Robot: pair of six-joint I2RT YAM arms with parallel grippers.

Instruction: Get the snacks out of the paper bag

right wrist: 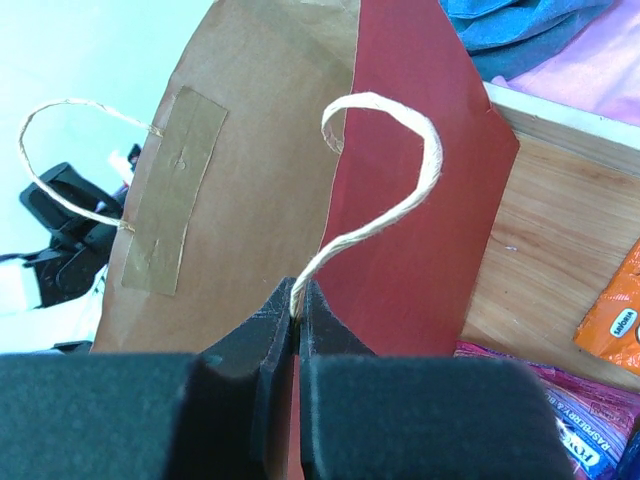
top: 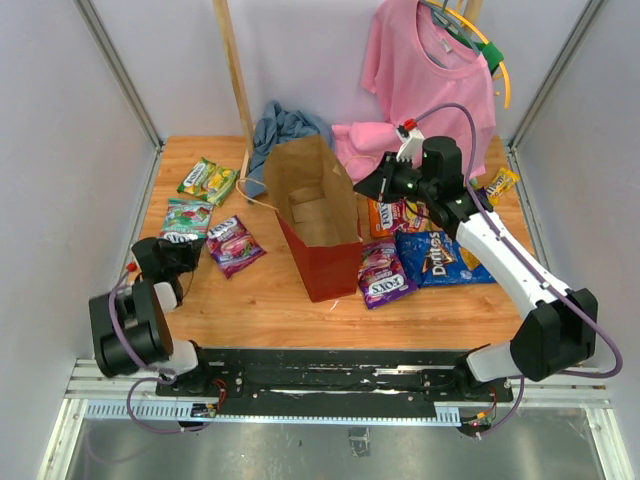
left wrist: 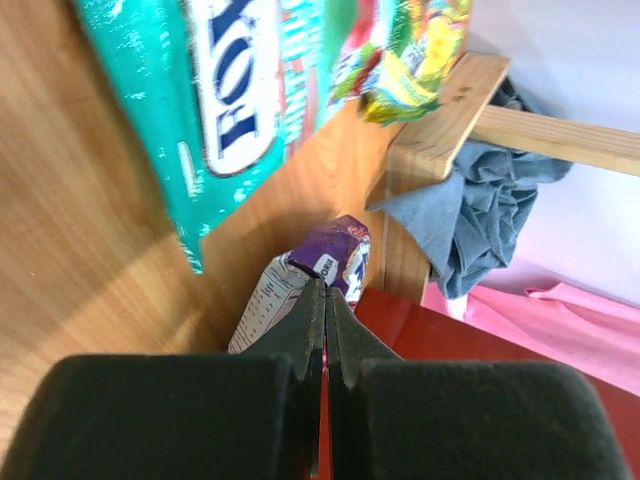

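The red-and-brown paper bag [top: 335,275] stands open mid-table; its visible bottom shows no snacks. My right gripper [top: 362,188] is shut at the bag's right rim, with the white twisted handle [right wrist: 400,209] running down to its fingertips; whether it is pinched there is hard to tell. My left gripper [top: 192,258] is shut at the left, just beside a teal snack packet [left wrist: 190,130], nothing visible between its fingers. A purple packet [top: 232,247] and a green-yellow packet [top: 207,180] lie nearby.
Purple [top: 385,280], orange [right wrist: 610,320] and blue Doritos [top: 445,262] packets lie right of the bag. A grey-blue cloth [top: 285,130], pink shirts [top: 425,70] and a wooden post [top: 232,60] are behind. The front left table is clear.
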